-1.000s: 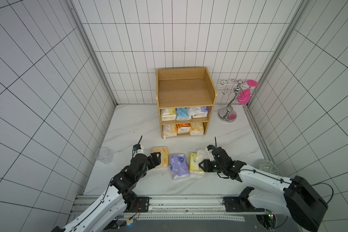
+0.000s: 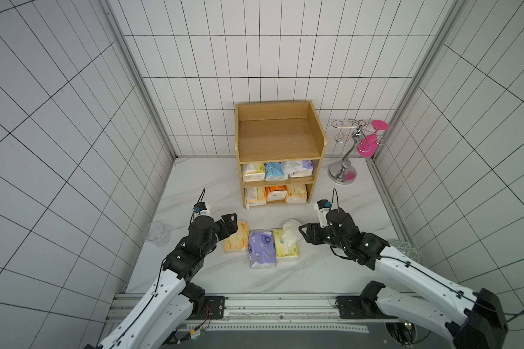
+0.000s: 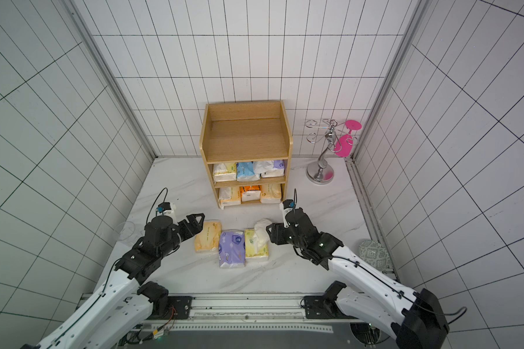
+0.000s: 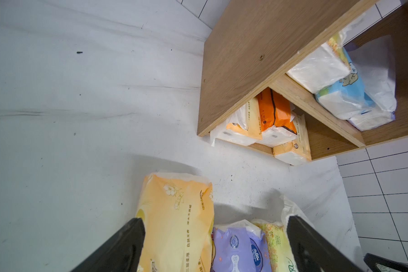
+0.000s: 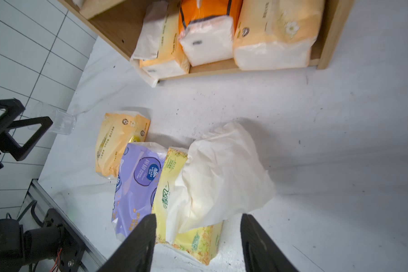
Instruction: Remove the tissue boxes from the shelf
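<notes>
Three tissue packs lie side by side on the table before the shelf: an orange pack [image 2: 236,236], a purple pack [image 2: 262,247] and a yellow-green pack [image 2: 285,245] with white tissue [image 5: 224,172] sticking out. On the wooden shelf [image 2: 279,137] the top board is bare. Its middle level holds a yellow pack [image 2: 253,171], a blue pack [image 2: 275,171] and a white-purple pack [image 2: 298,168]; the bottom holds two pale orange packs and a bright orange one [image 2: 276,192] between them. My left gripper is open above the orange pack's left side. My right gripper is open, right of the yellow-green pack.
A chrome stand [image 2: 343,170] with a pink glass [image 2: 379,126] is at the back right. One clear glass [image 2: 156,233] stands at the left, and a patterned glass bowl [image 3: 375,254] at the right. The table's front strip is clear.
The three packs on the table have shifted left, closing the gaps between them. My right gripper went away from the yellow-green pack. The left gripper has moved slightly up and left.
</notes>
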